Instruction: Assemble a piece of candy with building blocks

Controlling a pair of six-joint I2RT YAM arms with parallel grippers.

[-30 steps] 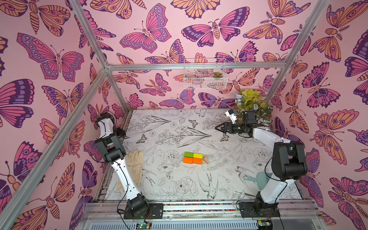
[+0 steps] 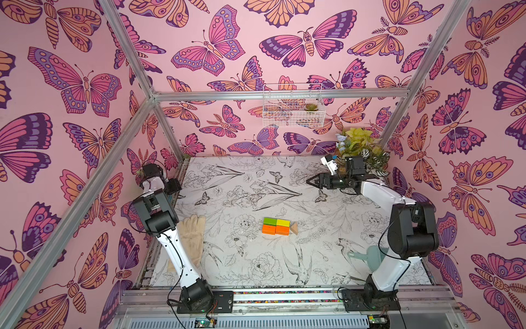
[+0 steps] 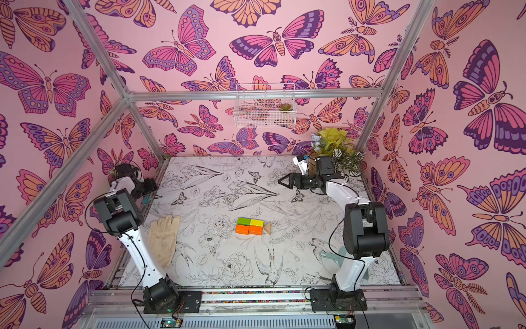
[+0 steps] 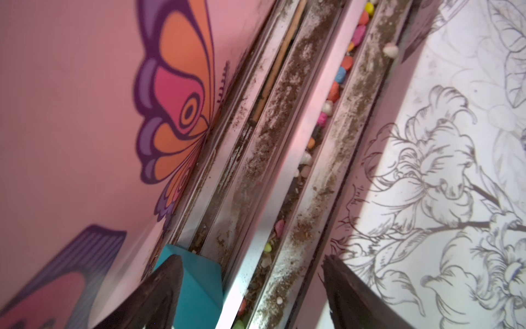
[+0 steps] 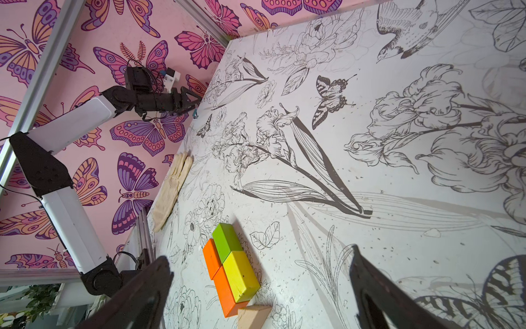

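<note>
The candy body is a two-by-two group of orange, green point(image 2: 270, 221) and yellow point(image 2: 282, 223) blocks lying mid-table, with a plain wooden triangle point(image 2: 294, 227) against its right end. A teal block point(image 4: 194, 288) rests by the metal rail at the table's left edge; its lower part runs out of the left wrist view. My left gripper is open over that rail, the teal block beside its left finger and a wide gap to the other. High at the back right, my right gripper stands open and empty, apart from the blocks.
The grooved metal rails point(image 4: 274, 208) along the left edge hold colored pebbles. A tan glove point(image 2: 191, 238) lies near the left arm. A grey-green dustpan-like item point(image 2: 372, 255) sits by the right arm's base, and a potted plant point(image 2: 359, 142) fills the back right corner. Mid-table is largely clear.
The left arm's wrist has lowered and turned at the left edge, its gripper shifting slightly. The right arm has hardly moved. The blocks in the middle have stayed put.
</note>
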